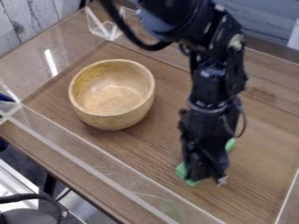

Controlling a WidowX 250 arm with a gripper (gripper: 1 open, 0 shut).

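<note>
The black robot gripper [205, 153] hangs down over the right middle of the wooden table in the camera view, blurred. Beneath and behind its fingers lies a green object [187, 170], mostly hidden by the gripper. The blur hides the fingertips, so whether they touch or hold the green object cannot be told.
A round wooden bowl [111, 83] sits on the table [87, 157] left of the gripper. A clear plastic piece [103, 22] is at the back left. Clear strips run along the left and front edges. The table right of the gripper is free.
</note>
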